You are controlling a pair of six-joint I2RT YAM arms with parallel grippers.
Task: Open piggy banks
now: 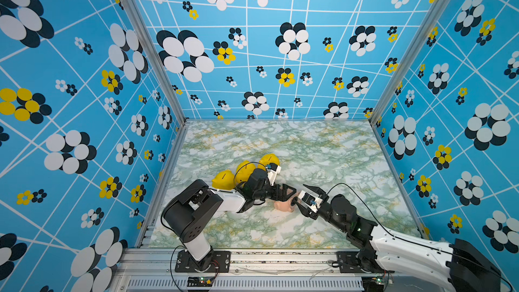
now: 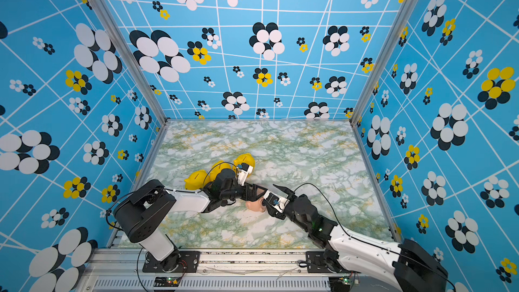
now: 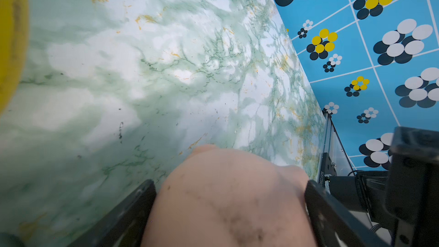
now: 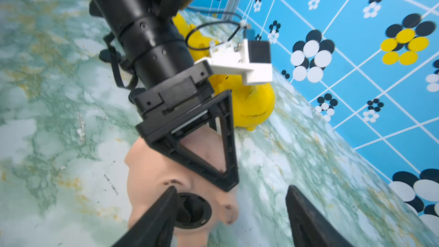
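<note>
A pink piggy bank (image 4: 151, 178) lies on the marbled table between my grippers, a round black opening or plug (image 4: 192, 210) facing my right arm; I cannot tell which. In the left wrist view its body (image 3: 233, 196) fills the space between the fingers of my left gripper, which is open and spread around it. My right gripper is part open with nothing held; its left finger (image 4: 160, 219) overlaps the edge of the dark circle in view. From above, the pink bank (image 1: 283, 206) is partly hidden by both grippers.
Several yellow piggy banks, including a far one (image 1: 269, 160) and a left one (image 1: 222, 179), stand in a row behind my left arm. The table's back and right parts (image 1: 346, 156) are clear. Patterned blue walls enclose the table.
</note>
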